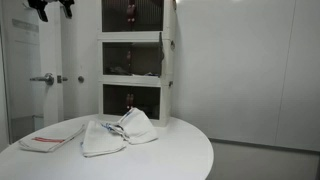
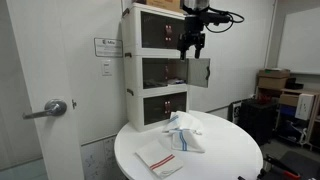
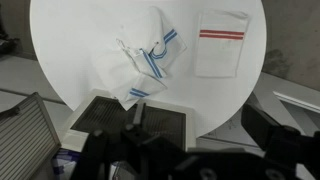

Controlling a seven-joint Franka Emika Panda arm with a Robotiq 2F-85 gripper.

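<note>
Several white cloths lie on the round white table. A flat, folded one with red stripes point(image 3: 221, 45) rests apart from the crumpled blue-striped cloths point(image 3: 150, 40), which lie close together in the wrist view. In exterior view 2 the red-striped cloth point(image 2: 160, 158) is nearest the camera, and a blue-striped cloth point(image 2: 183, 141) lies behind it. High above the table, my gripper point(image 2: 191, 49) points down with its fingers spread and nothing visible between them. Exterior view 1 catches only its lower part at the top edge.
A white cabinet point(image 2: 136, 75) with three stacked compartments stands at the table's back edge. Its middle door point(image 2: 200, 73) hangs open, with some items inside. A door handle point(image 2: 47, 109) is at the left. Bare tabletop point(image 1: 185, 158) shows at the right.
</note>
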